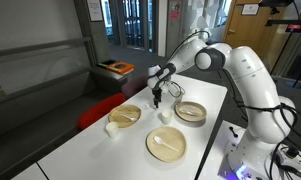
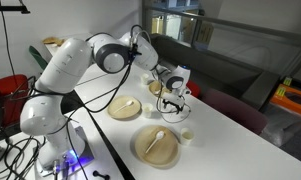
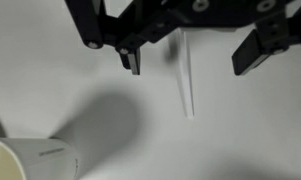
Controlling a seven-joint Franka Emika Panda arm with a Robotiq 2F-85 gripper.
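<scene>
My gripper is open in the wrist view, its two dark fingers wide apart. Between and below them shows a thin, pale, straight strip (image 3: 186, 82) on the table, perhaps a utensil handle; its upper end is hidden behind the gripper. A white cup (image 3: 32, 160) with a cream inside stands at the lower left, clear of the fingers. From exterior view 1, the gripper (image 1: 157, 103) hangs low over the far part of the white table. Exterior view 2 has it at the table's middle, above the plates, where its fingertips are too small to make out.
Three round tan plates lie around: one near the front (image 1: 168, 153), one at the left (image 1: 116, 117), one at the right (image 1: 195, 119). White cups (image 1: 112, 130) stand near them. The front left of the table is bare.
</scene>
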